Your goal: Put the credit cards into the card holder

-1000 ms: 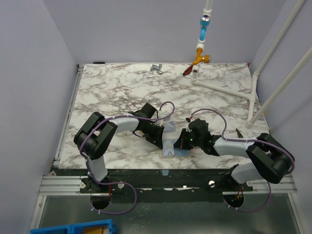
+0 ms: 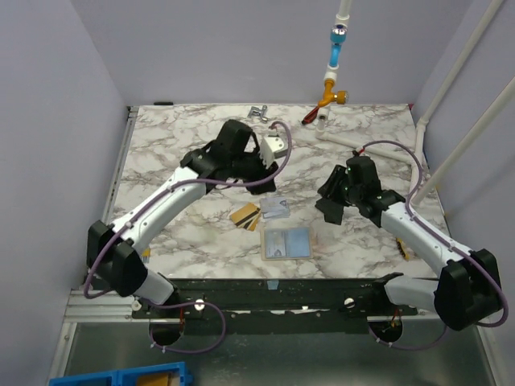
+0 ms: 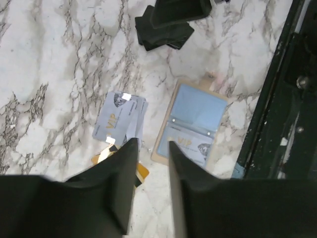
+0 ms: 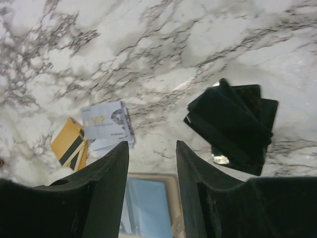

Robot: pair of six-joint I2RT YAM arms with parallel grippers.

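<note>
The open card holder (image 2: 298, 243) lies flat near the table's front edge. In the left wrist view, a silver VIP card (image 3: 187, 143) sits in one of its two blue pockets; the other pocket (image 3: 198, 106) shows plain blue. Loose silver cards (image 4: 103, 120) overlap behind the holder, beside gold cards (image 4: 68, 143) with a dark stripe. Several black cards (image 4: 233, 126) are fanned out to the right. My left gripper is above and behind the silver cards, its fingers apart and empty. My right gripper, also open and empty, hovers near the black cards.
White pipes (image 2: 370, 146) with an orange valve (image 2: 328, 95) stand at the back right. Small metal fittings (image 2: 258, 112) lie by the back edge. The left of the marble table (image 2: 185, 129) is mostly clear.
Both arms have pulled up and away from the card holder: the left one toward the back, the right one back and to the right. The holder and the black cards are now uncovered.
</note>
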